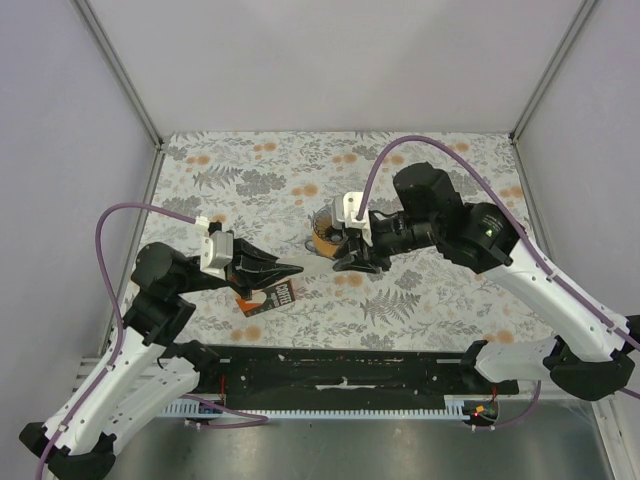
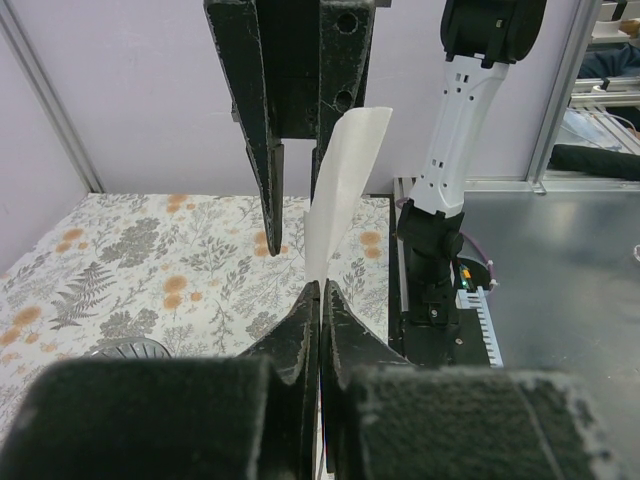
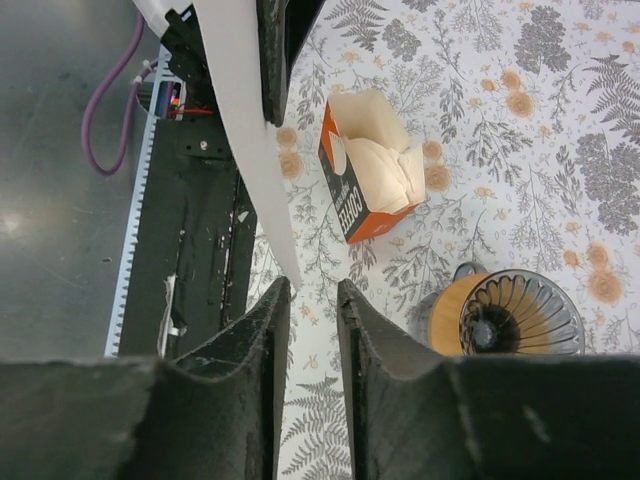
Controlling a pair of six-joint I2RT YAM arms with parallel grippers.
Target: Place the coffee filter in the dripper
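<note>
A white paper filter (image 2: 340,175) stands edge-on between the tips of my left gripper (image 1: 296,271), which is shut on it. My right gripper (image 1: 350,262) is part open at the filter's other side; in the left wrist view the paper's upper part stands in front of its right-hand finger. The dripper (image 3: 505,320), a ribbed clear cone on an orange-tan stand, sits on the patterned mat behind the grippers in the top view. An orange and black coffee filter box (image 3: 362,200) with paper filters inside lies below my left gripper.
The patterned mat (image 1: 390,310) is mostly clear at the front and back. A black rail strip (image 1: 290,370) runs along the front edge, with grey floor beyond. Pale walls enclose the sides and back.
</note>
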